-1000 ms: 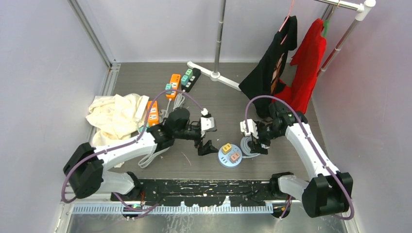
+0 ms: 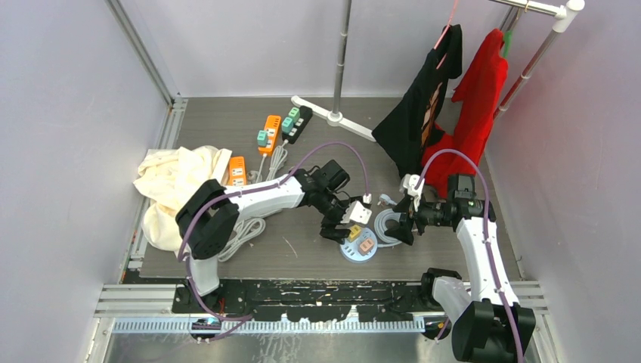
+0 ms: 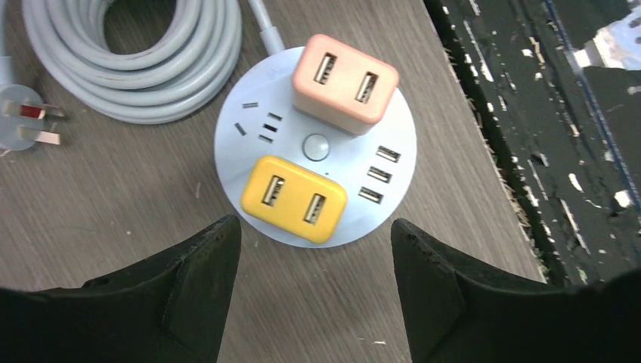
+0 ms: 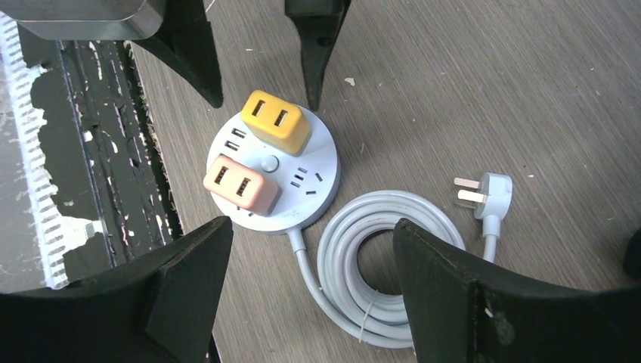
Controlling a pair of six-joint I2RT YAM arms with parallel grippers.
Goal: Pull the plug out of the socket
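A round pale-blue socket (image 3: 249, 162) lies flat on the floor, with a yellow plug (image 3: 294, 199) and a pink plug (image 3: 345, 83) seated in its top. My left gripper is part open, its fingers spread at the near side of the yellow plug with nothing gripped. In the right wrist view the fingertips of the left gripper straddle the yellow plug (image 4: 276, 121) from above. To the right of the socket, over the coiled cable, my right gripper stands part open and empty.
A grey cable coil (image 4: 385, 302) and its three-pin plug (image 4: 495, 198) lie beside the socket. Orange power strips (image 2: 270, 134), a black strip (image 2: 298, 125) and cream cloth (image 2: 178, 189) occupy the left and back. Hanging clothes (image 2: 478, 106) stand back right.
My left arm has reached rightward, bringing its gripper to the socket's yellow plug. The right arm has drawn back to the right. The socket has not visibly moved.
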